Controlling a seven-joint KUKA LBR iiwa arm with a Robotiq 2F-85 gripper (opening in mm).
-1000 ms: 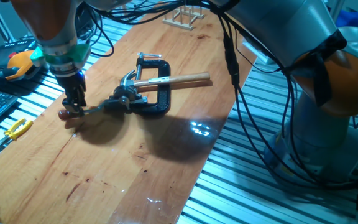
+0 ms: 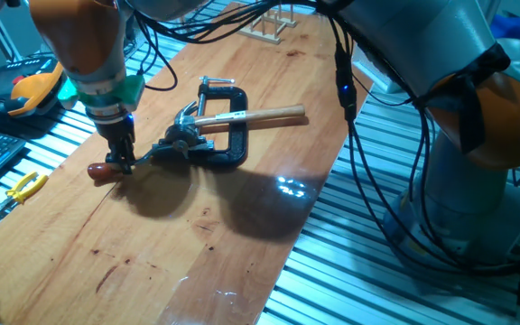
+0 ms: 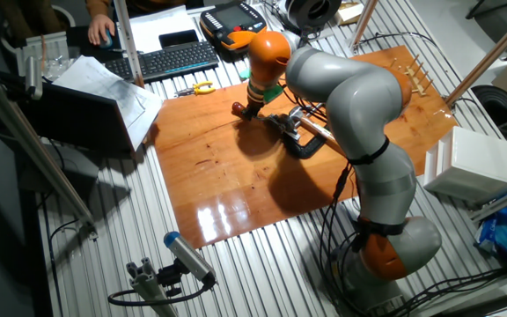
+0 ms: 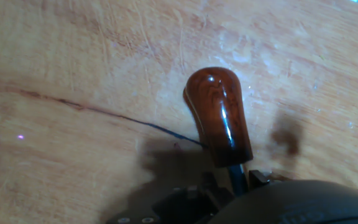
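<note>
A tool with a glossy brown wooden handle (image 4: 219,115) and a thin dark metal shaft (image 4: 237,179) lies on the wooden table. Its handle (image 2: 104,172) points left in exterior view 1, and the shaft runs right toward a clamp and hammer. My gripper (image 2: 123,166) is down at the table, just right of the handle. In the wrist view my gripper has a finger on each side of the shaft, close behind the handle. The dark wrist housing hides much of the fingers, so whether they press on the shaft is unclear.
A black C-clamp (image 2: 236,144) and a claw hammer (image 2: 260,114) lie close to the right of the gripper. Yellow-handled pliers (image 2: 27,187) and a keyboard (image 3: 179,61) are off the table's edge. A wooden rack (image 2: 269,27) stands at the far end. The table's near part is clear.
My gripper has shifted slightly right, from over the handle toward the shaft, and its wrist now stands at a different angle. The handle shows more plainly beside it. Clamp and hammer have stayed put.
</note>
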